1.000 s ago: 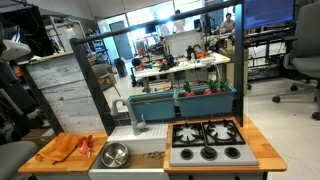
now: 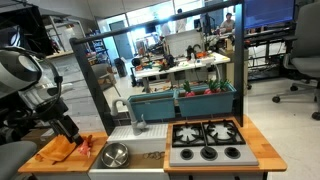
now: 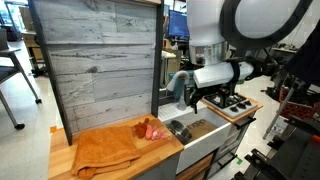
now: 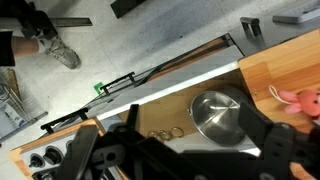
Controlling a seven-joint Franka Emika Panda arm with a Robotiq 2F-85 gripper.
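Observation:
A round metal pot (image 2: 115, 155) sits in the left part of the sink (image 2: 150, 161); the wrist view shows the pot (image 4: 219, 118) from above, seemingly empty. My gripper is open, its fingertips wide apart with nothing held between them. From the side, the gripper (image 2: 70, 132) hangs above the sink. A cloth (image 3: 105, 150) lies flat on the wood. Beside it is a pink toy-like item (image 3: 153, 131), seen at the right edge of the wrist view as a pink shape (image 4: 300, 102).
A stove (image 2: 210, 155) stands right of the sink, with a faucet (image 2: 138, 127) behind the basin. Blue bins (image 2: 180, 106) line the back. A grey plank wall (image 3: 110, 65) and dark posts border the left counter. Small round things (image 4: 165, 134) lie beside the pot.
The arm has come down from high at the upper left and moved rightward, bringing the gripper above the sink. The pot, cloth and pink item have not visibly moved.

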